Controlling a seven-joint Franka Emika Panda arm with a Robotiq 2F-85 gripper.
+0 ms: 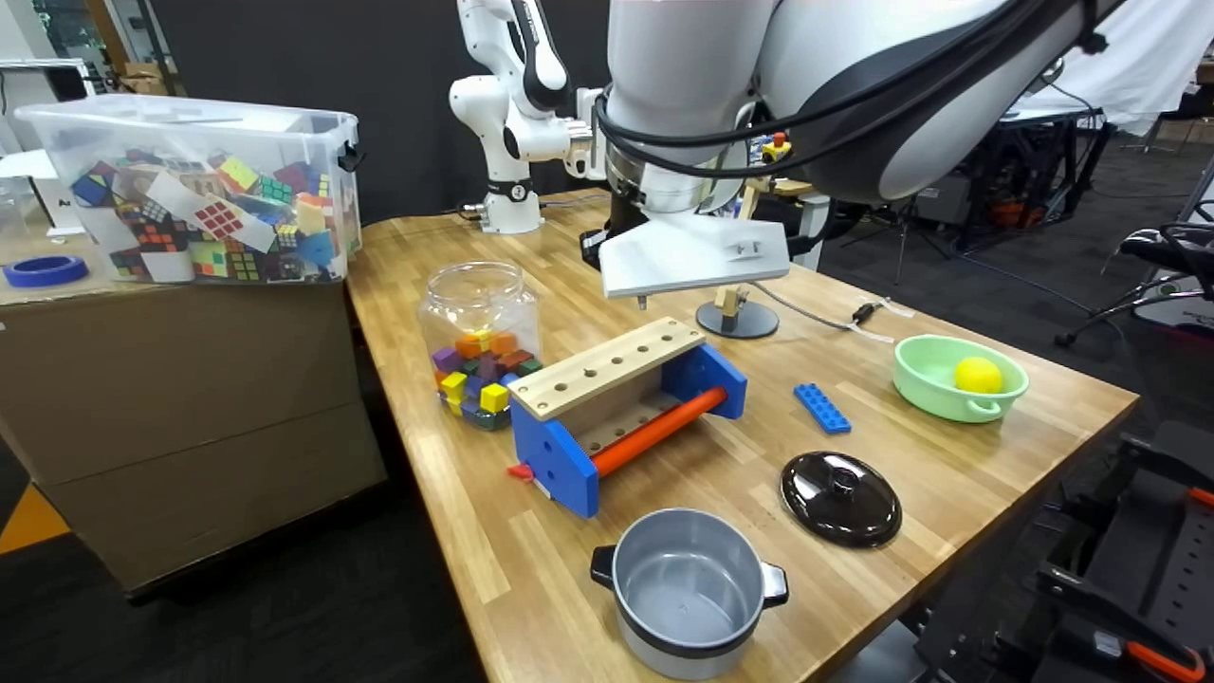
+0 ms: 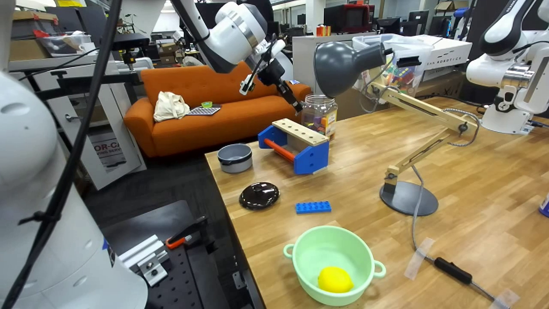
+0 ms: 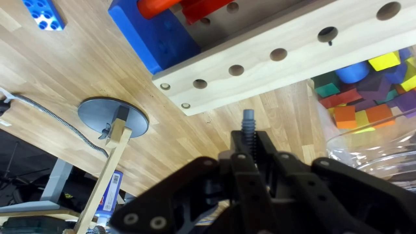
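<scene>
A grey threaded bolt [image 3: 248, 123] stands out between the fingertips of my gripper, which is shut on it. The toy workbench has a pale wooden top [image 1: 606, 366] with a row of holes, blue end panels [image 1: 555, 457] and an orange-red bar [image 1: 660, 431]. In the wrist view the bolt shows beside the long edge of this wooden top [image 3: 280, 64], not over a hole. Exterior view 2 has the gripper [image 2: 297, 105] raised above the bench's far side. In exterior view 1 a white plate on the arm hides most of the fingers.
Close by stands a clear jar [image 1: 480, 341] of coloured blocks. A desk lamp [image 2: 409, 198], a blue brick [image 1: 821, 408], a black lid [image 1: 841, 499], a grey pot [image 1: 686, 569] and a green bowl [image 1: 950, 400] with a yellow ball are also on the table.
</scene>
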